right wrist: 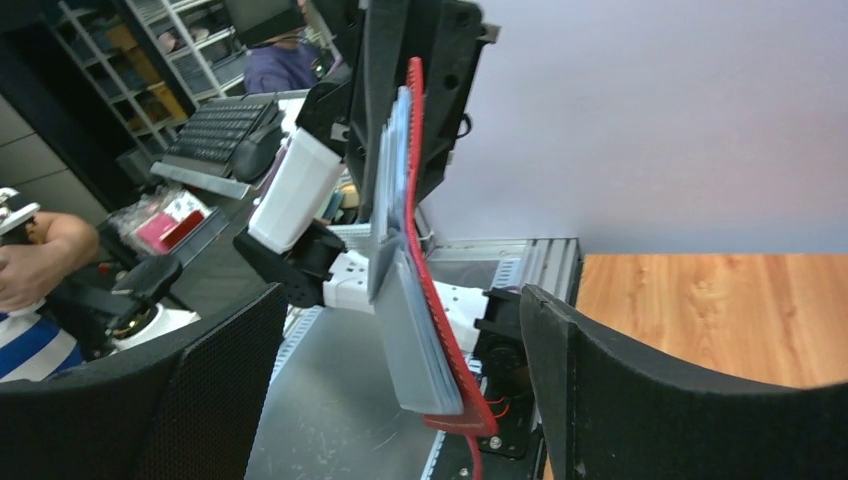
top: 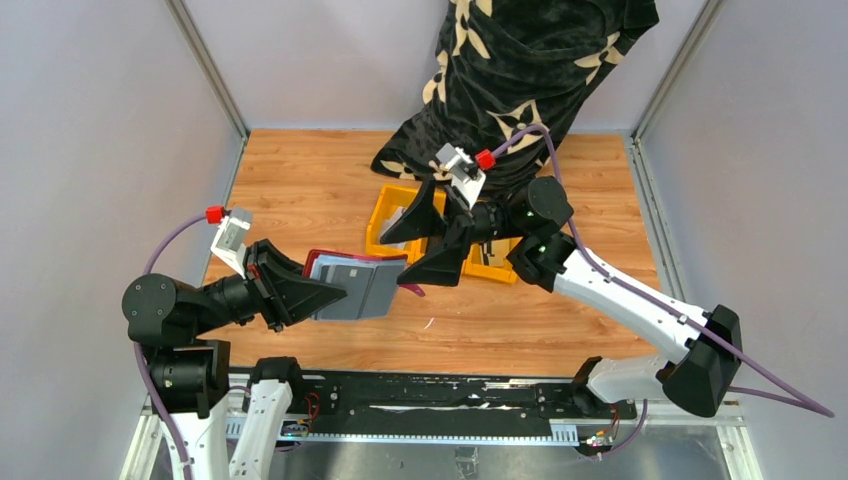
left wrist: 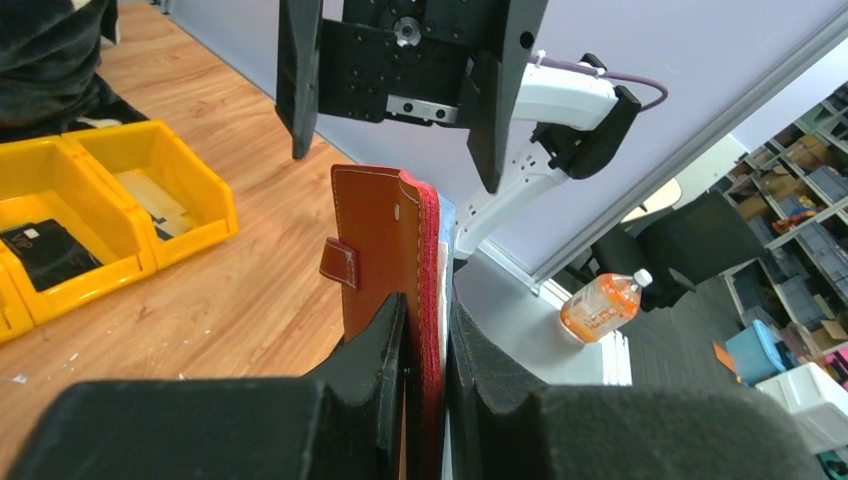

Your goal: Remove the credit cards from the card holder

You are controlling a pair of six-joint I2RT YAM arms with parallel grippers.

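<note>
The card holder [left wrist: 385, 235] has a brown cover with red stitched edging and a small strap. My left gripper [top: 338, 295] is shut on its side and holds it up above the table. Grey, translucent card sleeves [right wrist: 410, 330] lie against the brown cover; whether cards sit inside them is hard to tell. Just right of the holder, my right gripper [top: 395, 258] stands open, its fingers [right wrist: 210, 385] spread wide. In the right wrist view the holder's edge appears between those fingers but farther off, apart from them.
Yellow bins [left wrist: 150, 200] stand on the table behind the holder. One contains a dark card [left wrist: 50, 255], another lighter, flat items. A dark patterned cloth [top: 520, 80] drapes at the back. The wooden table's front [top: 480, 335] is clear.
</note>
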